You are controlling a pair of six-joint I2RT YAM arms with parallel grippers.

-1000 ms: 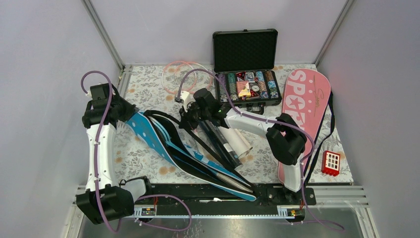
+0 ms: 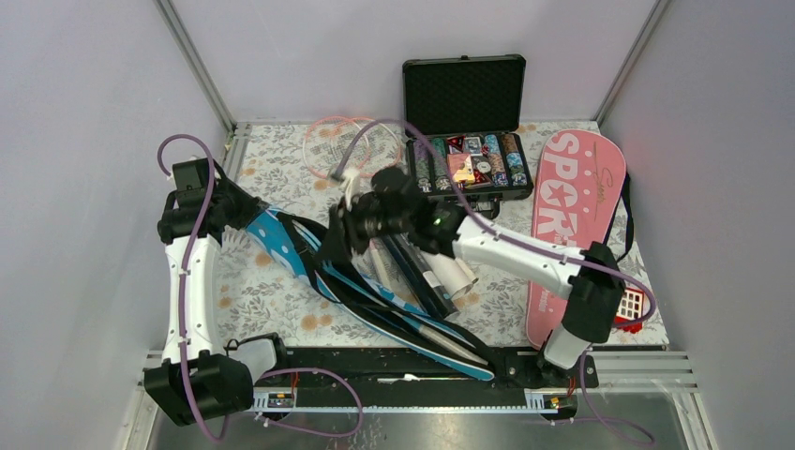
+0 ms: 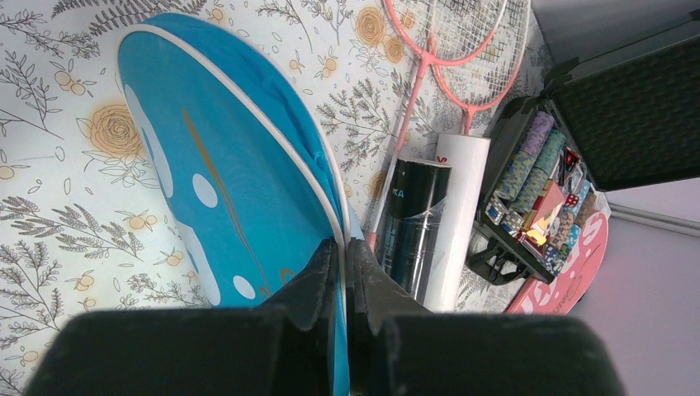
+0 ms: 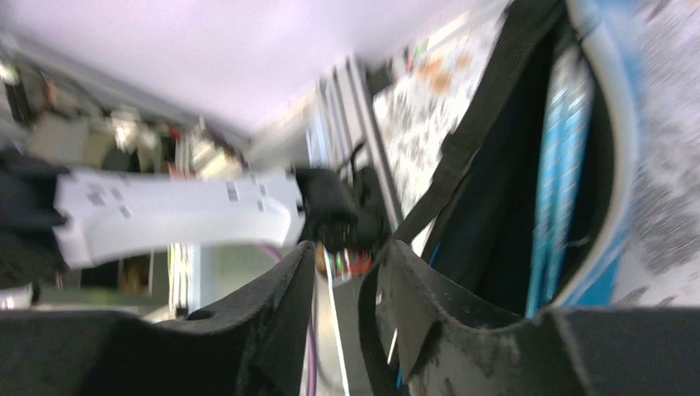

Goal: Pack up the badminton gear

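The blue spotted racket bag [image 2: 270, 236] lies slantwise from the left to the front edge, its black inside showing in the right wrist view. My left gripper is shut on the pale-trimmed edge of the bag at its far left end. Over the middle of the bag, my right gripper [image 2: 330, 255] is blurred; its fingers [image 4: 276, 301] stand apart. A black strap [image 4: 450, 161] runs down between them. Two pink rackets [image 3: 425, 59] lie crossed behind the bag. A black tube [image 3: 409, 223] and a white tube [image 3: 452, 214] lie beside it.
An open black case [image 2: 466, 94] with chips and cards stands at the back. The pink bag [image 2: 577, 202] lies along the right side, with a red box [image 2: 630, 307] near its front end. Bare cloth shows at the left, behind my left gripper.
My right gripper moved a little further over the bag. The strap, stretched over the tubes earlier, now lies along the bag. The left arm has stayed nearly still.
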